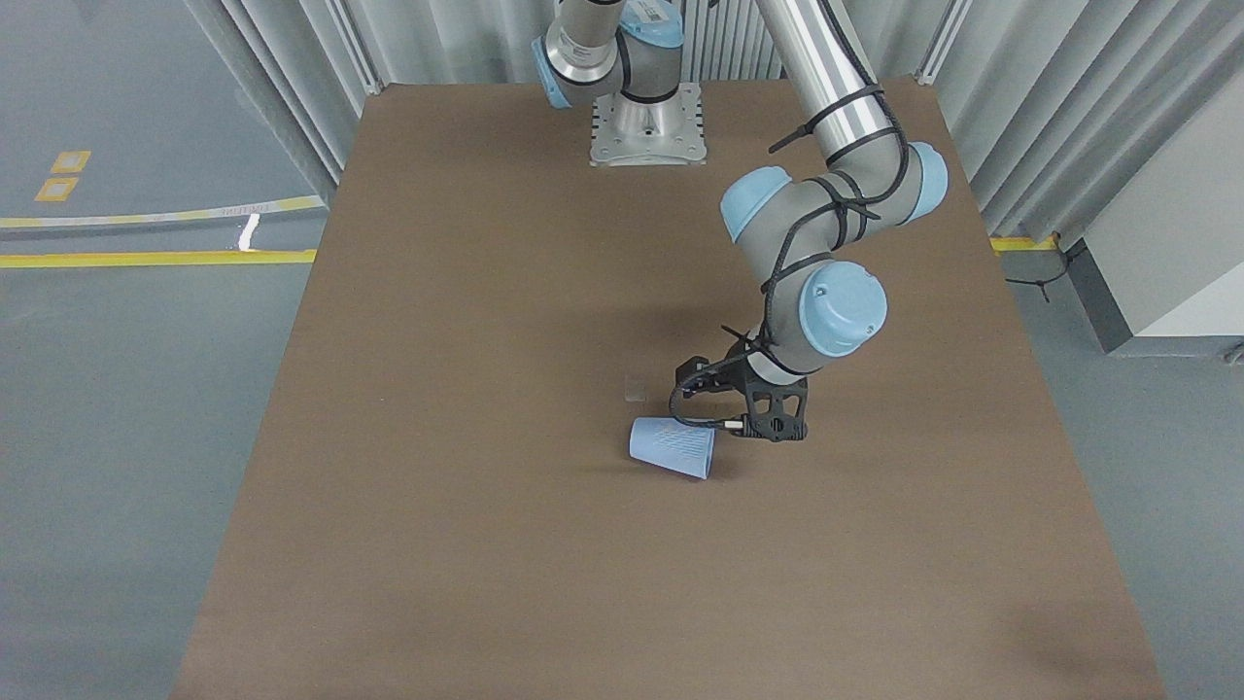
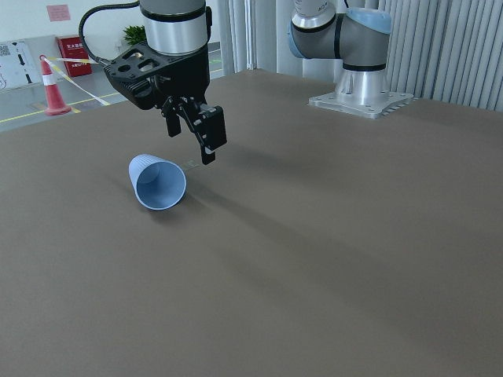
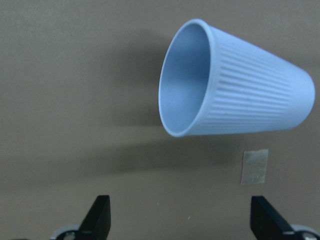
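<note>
A light blue ribbed cup (image 1: 670, 447) lies on its side on the brown table (image 1: 490, 525); in the left camera view its opening (image 2: 159, 185) faces toward that camera. My gripper hangs just above and beside the cup, its two black fingers apart with nothing between them. In the wrist view the whole cup (image 3: 250, 90) shows beyond the fingertips, with a small clear patch (image 3: 254, 166) on the table next to it.
My own arm (image 1: 647, 134) stands on a metal base at the table's back. The rest of the tabletop around the cup is bare, with floor beyond both side edges.
</note>
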